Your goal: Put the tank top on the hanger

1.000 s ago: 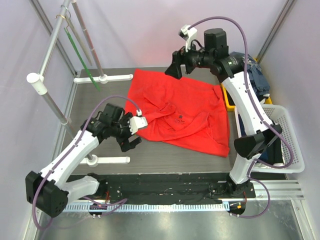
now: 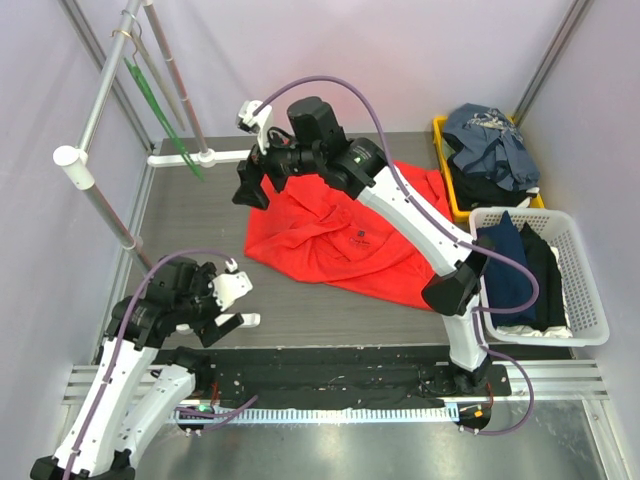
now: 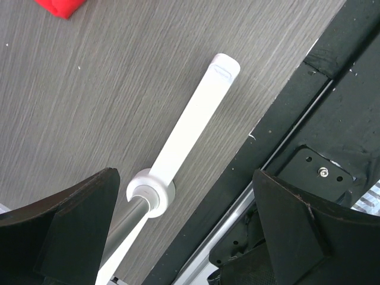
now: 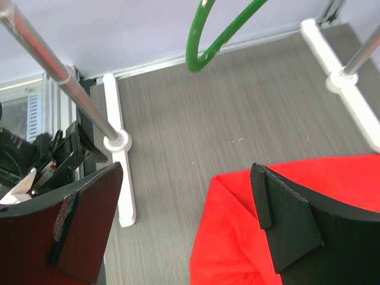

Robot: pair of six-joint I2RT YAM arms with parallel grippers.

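The red tank top [image 2: 350, 235] lies spread on the grey floor in the middle of the top view, its upper left part covered by my right arm. A green hanger [image 2: 163, 115] hangs from the rack's bar [image 2: 108, 75] at the upper left; its lower bend [image 4: 200, 56] shows at the top of the right wrist view. My right gripper [image 2: 250, 190] is open above the garment's left edge, with nothing between its fingers. Down at the lower left, by the rack's foot, my left gripper [image 2: 222, 320] stands open and empty.
A yellow basket [image 2: 440, 150] with dark clothes stands at the back right, and a white basket [image 2: 590, 290] of folded clothes in front of it. The rack's white feet [image 3: 190, 122] lie along the floor at left. Bare floor separates them from the red cloth.
My right arm has swung left, from the back of the tank top toward the hanger. The left arm has drawn back left and toward the front, away from the cloth.
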